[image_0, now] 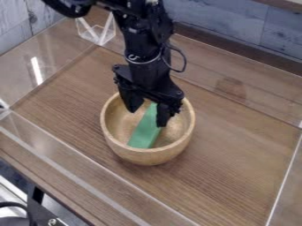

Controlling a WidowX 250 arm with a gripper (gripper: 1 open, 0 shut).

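Note:
My black gripper (148,104) stands open, pointing down over a round light wooden bowl (141,152) in the middle of the table. Its fingertips reach down into the bowl. Inside the bowl lies a flat green object (147,131), its upper end partly behind the gripper. I cannot tell whether the fingers touch it.
The wooden table (236,168) is clear to the right, and a clear, white-edged object stands at the back left. A pale blue-grey plank wall (236,26) runs along the back. Black cables show in the bottom left corner.

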